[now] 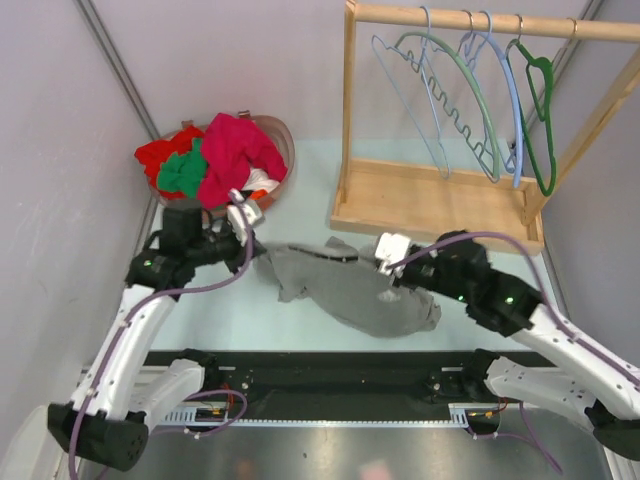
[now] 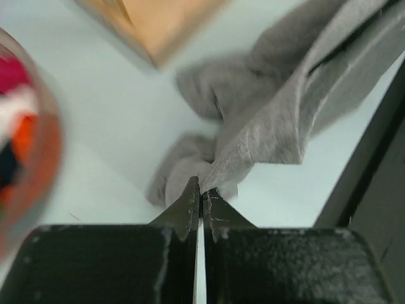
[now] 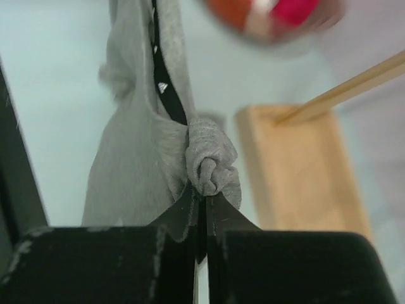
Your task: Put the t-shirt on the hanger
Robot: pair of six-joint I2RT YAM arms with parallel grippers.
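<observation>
A grey t-shirt [image 1: 340, 290] is stretched low over the pale table between my grippers, collar band along its top. My left gripper [image 1: 257, 245] is shut on its left end; in the left wrist view the thin fold [image 2: 253, 145] runs into the shut fingertips. My right gripper [image 1: 390, 270] is shut on a bunched part of the shirt [image 3: 212, 155] by the dark collar band.
A wooden rack [image 1: 347, 90] with several empty hangers [image 1: 480, 95] and a tray base [image 1: 395, 215] stands at the back right. A basket [image 1: 278, 132] of red, pink and green clothes is at the back left.
</observation>
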